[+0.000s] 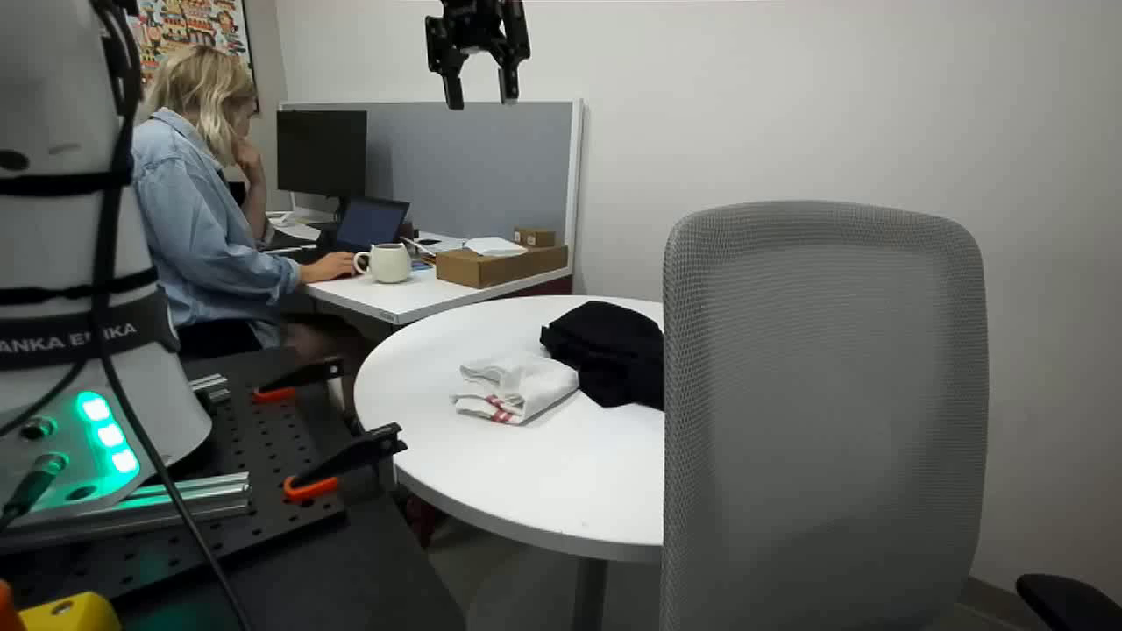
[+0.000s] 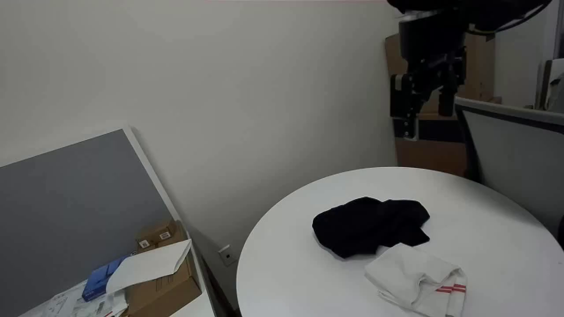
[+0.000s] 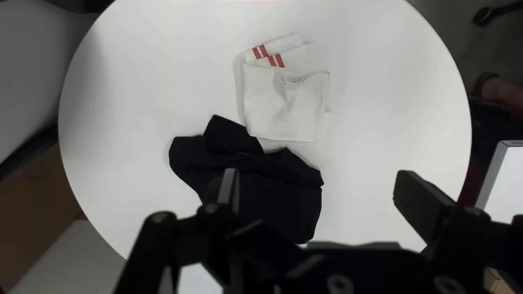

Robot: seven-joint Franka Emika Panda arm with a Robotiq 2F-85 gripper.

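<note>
A white cloth [image 3: 284, 108] with red stripes lies folded on the round white table [image 1: 452, 452]. Touching or nearly touching it is a bunched black cloth [image 2: 370, 224]; in exterior view 1 the chair back cuts off its right part. High above the table hangs my gripper [image 1: 481, 96], its fingers pointing down and spread apart. The fingers are open with nothing between them, and clear air separates them from both cloths. In the wrist view, part of the black cloth [image 3: 274, 196] is hidden behind the gripper's own dark body.
A grey mesh chair [image 1: 826, 421] stands against the table's near right side. Beyond the table, a person [image 1: 205, 200] sits at a desk with a white mug [image 1: 389, 263] and a cardboard box [image 1: 500, 265]. Much of the tabletop around the cloths is bare.
</note>
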